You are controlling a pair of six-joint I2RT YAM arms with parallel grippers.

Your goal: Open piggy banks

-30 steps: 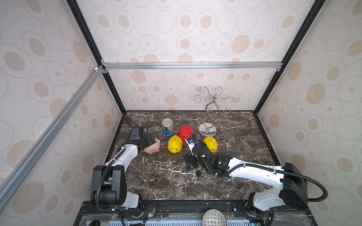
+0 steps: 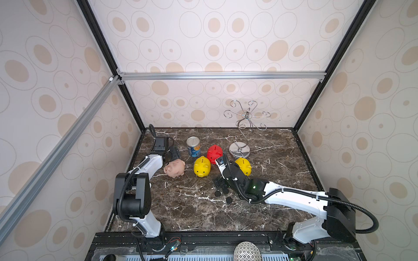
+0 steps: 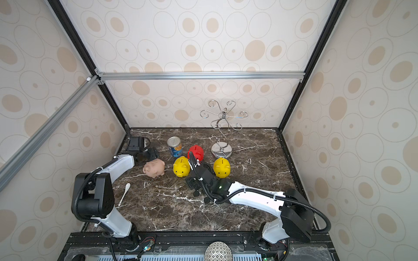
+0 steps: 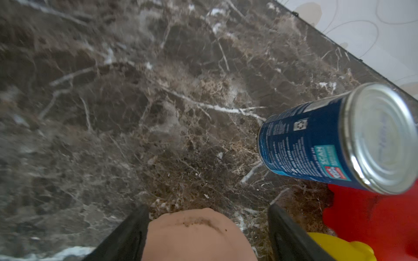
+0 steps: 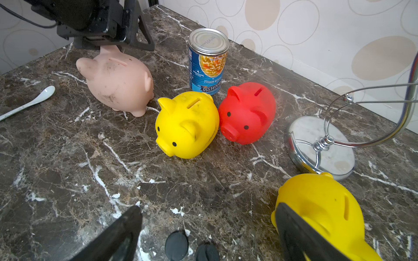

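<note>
A pink piggy bank sits at the left, with my left gripper just above it; in the left wrist view its top shows between the fingers, which look apart. Two yellow piggy banks [image 5: 187, 126] [image 5: 317, 204] and a red one [image 5: 247, 113] stand to its right, slots upward. My right gripper stands open low before the right yellow bank, with two black discs [image 5: 176, 245] on the table between and beyond its fingertips.
A tin can [image 5: 208, 65] stands behind the banks. A chrome stand [image 5: 320, 165] rises at the back right. A white spoon [image 3: 125, 191] lies at the left. The front middle of the marble table [image 3: 156, 208] is largely clear.
My left arm has shifted, now farther back over the pink bank than about a second ago. The right arm and the objects look unchanged.
</note>
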